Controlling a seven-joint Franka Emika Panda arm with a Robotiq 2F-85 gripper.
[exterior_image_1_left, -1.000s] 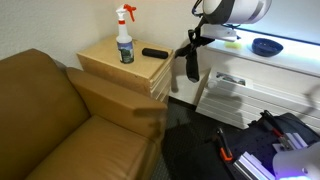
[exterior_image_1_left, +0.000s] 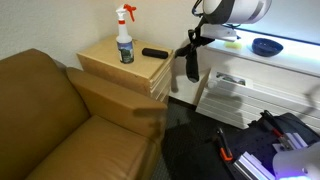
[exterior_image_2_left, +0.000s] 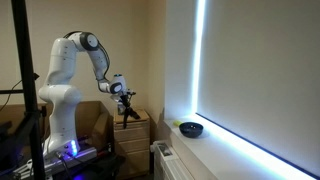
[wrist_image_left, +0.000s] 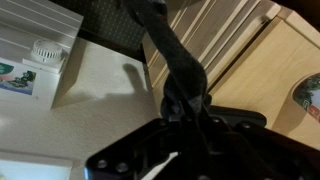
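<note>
A dark, limp piece of cloth (exterior_image_1_left: 192, 66), perhaps a sock, hangs from my gripper (exterior_image_1_left: 190, 46). In the wrist view the grey cloth (wrist_image_left: 183, 68) runs up from between the fingers, which are shut on it. The cloth dangles in the air between the wooden cabinet and the white radiator, clear of both as far as I can see. On the cabinet lies a black oblong object (exterior_image_1_left: 155, 53), apart from the gripper. A spray bottle (exterior_image_1_left: 125, 42) with a red nozzle stands to its left.
The wooden cabinet (exterior_image_1_left: 112, 66) has free room on its top. A dark bowl (exterior_image_1_left: 267, 46) and a yellow-green item (exterior_image_1_left: 233, 43) rest on the windowsill. The brown sofa (exterior_image_1_left: 60, 125) fills the left foreground, and the white radiator (exterior_image_1_left: 235, 100) stands below the sill.
</note>
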